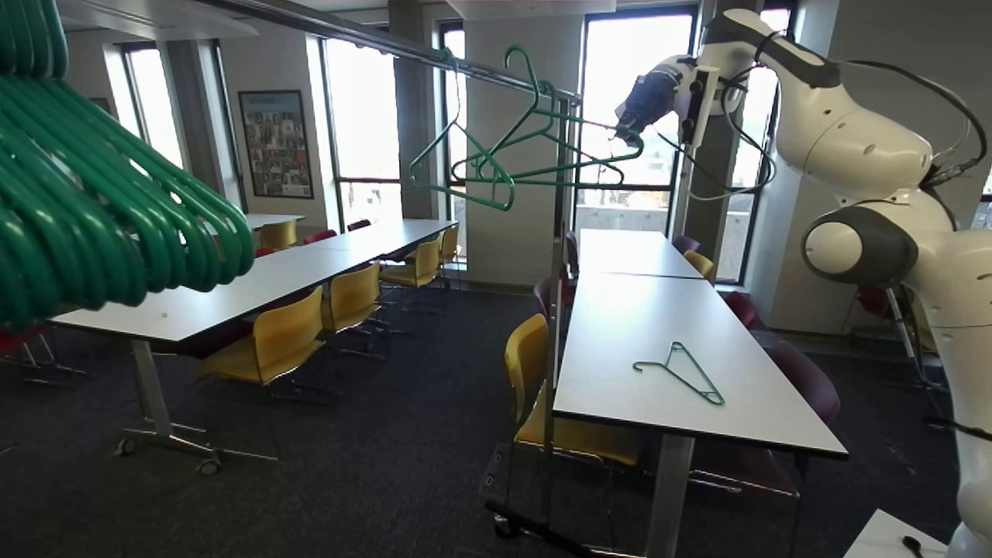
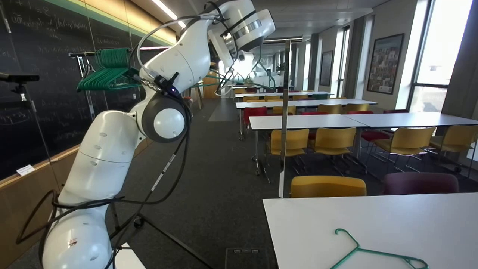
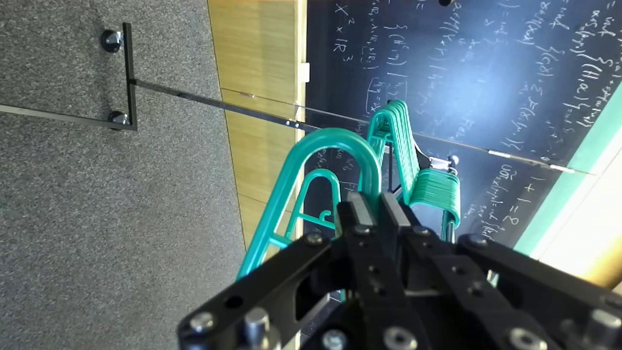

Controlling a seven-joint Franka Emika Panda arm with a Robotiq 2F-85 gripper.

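My gripper (image 1: 625, 135) is shut on one end of a green plastic hanger, up by the near end of the clothes rail (image 1: 493, 73). In the wrist view the hanger's rounded end (image 3: 291, 169) runs down between the fingertips of the gripper. The held hanger's hook (image 1: 521, 50) stands at rail height, its curve showing above the bar; whether it is around the rail or in front of it, I cannot tell. Another green hanger (image 1: 429, 149) hangs on the rail just beyond, overlapping the held one in exterior view 1.
A thick bunch of green hangers (image 1: 102, 204) fills the rail's far end at left. One more green hanger (image 1: 699, 377) lies on the white table (image 1: 632, 307). The rail's upright post (image 1: 558, 242) stands close to the held hanger. Chairs and tables are lower down.
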